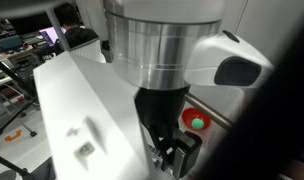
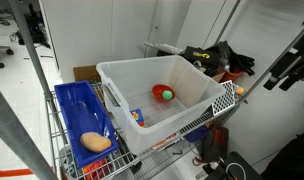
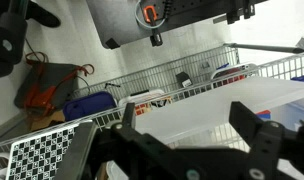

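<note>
My gripper (image 2: pixel 275 80) hangs high at the right in exterior view 2, to the right of the white bin (image 2: pixel 182 122) and clear of it. In the wrist view its black fingers (image 3: pixel 262 140) stand wide apart, open, with nothing held between them. Inside the bin are a red bowl (image 2: pixel 158 90) and a green ball (image 2: pixel 168 95) at that bowl. A small blue and yellow item (image 2: pixel 136 114) lies near the bin's front left corner. Exterior view 1 is largely blocked by the arm; the red bowl (image 1: pixel 195 113) shows beyond the gripper.
Left of the bin, a blue tray (image 2: pixel 76 119) holds a tan, rounded object (image 2: pixel 95 141). The wire rack (image 2: pixel 58 140) spreads around both. Black items (image 2: pixel 204 57) and an orange container (image 2: pixel 230 76) sit behind the bin. Cables and gear (image 2: pixel 230 170) lie below at right.
</note>
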